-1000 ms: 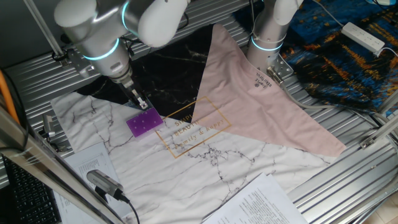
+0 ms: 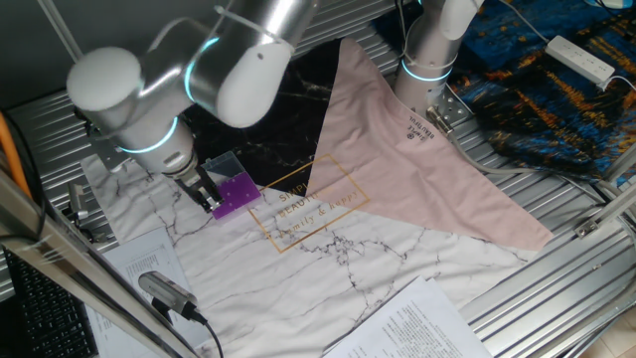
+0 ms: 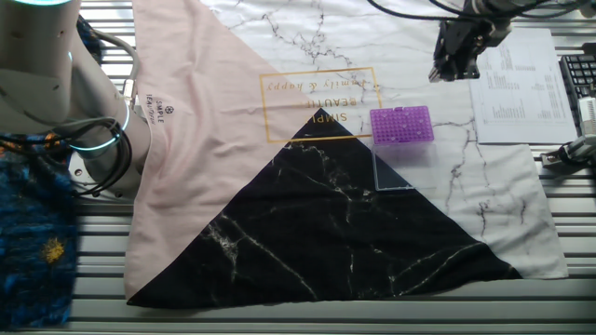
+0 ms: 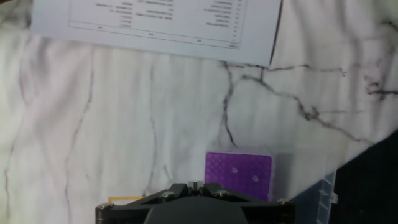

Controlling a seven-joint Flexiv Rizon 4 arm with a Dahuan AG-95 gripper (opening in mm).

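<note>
A purple rack-like block [image 3: 402, 124] lies on the marble-patterned cloth [image 3: 503, 200], with a clear open lid or tray [image 3: 393, 169] joined along one side. In the wrist view the purple block [image 4: 239, 174] shows just beyond the fingers and to their right, with a couple of small pale spots on top. My gripper is shut, and nothing shows between its fingertips. From exterior view 1 the gripper [image 2: 213, 205] appears over the left edge of the block [image 2: 237, 197]; exterior view 2 shows the gripper [image 3: 441, 74] apart from it, toward the printed sheet.
A printed sheet [image 3: 523, 88] lies near the keyboard [image 3: 579, 74]. More paper [image 2: 412, 323] sits at the front of the cloth. A metal post [image 2: 94, 254] and a small grey device on a cable [image 2: 167, 290] stand at the left. The pink cloth area [image 2: 397, 169] is clear.
The gripper has moved from the lid side of the purple block, across it, to its left edge. The block and its lid look unmoved.
</note>
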